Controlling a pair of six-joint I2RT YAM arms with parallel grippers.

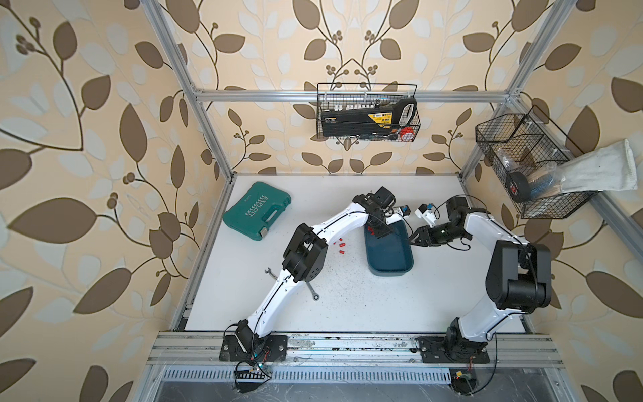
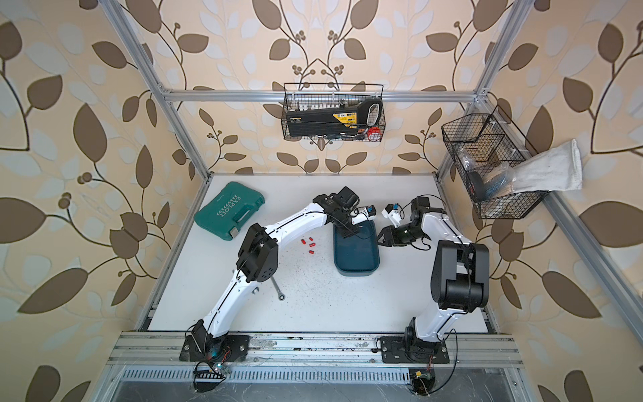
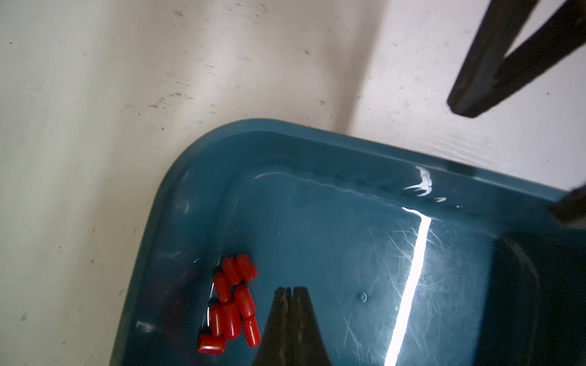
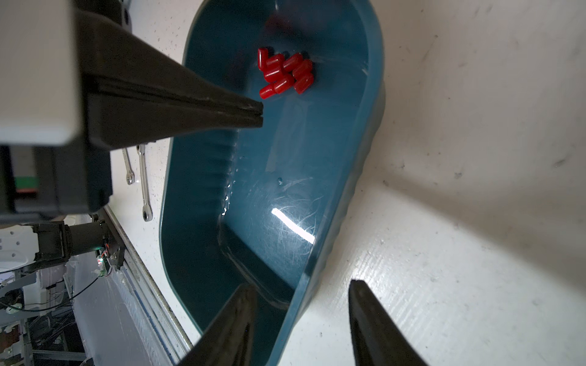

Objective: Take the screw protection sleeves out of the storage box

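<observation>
Several red sleeves lie bunched on the floor of the blue storage box, near one end; the right wrist view shows the same sleeves point(image 4: 283, 72). Other red sleeves point(image 2: 310, 245) are loose on the white table left of the box. Over the box, my left gripper is shut, with nothing showing between its fingertips, beside the bunched sleeves in its wrist view. My right gripper stands part open by the box's right side, the box rim point(image 4: 341, 201) appearing between its fingers and nothing gripped.
A green tool case point(image 1: 257, 209) occupies the table's back left. Wrenches point(image 2: 278, 289) lie at the front left. Two wire baskets point(image 1: 367, 114) hang at the back and right, above the table. The front middle of the table is clear.
</observation>
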